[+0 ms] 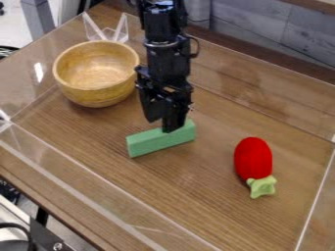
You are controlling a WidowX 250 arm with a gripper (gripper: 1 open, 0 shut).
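The black arm reaches down from the top centre, its gripper (167, 120) just above the right part of a green block (149, 145), which lies on the wooden table (157, 201). Whether the fingers touch the block, and how far apart they stand, is hard to make out.
A yellow-orange bowl (98, 83) sits left of the arm. A red object with a pale green end (254, 162) lies to the right. A light wire-like item stands at the upper left. The front of the table is clear.
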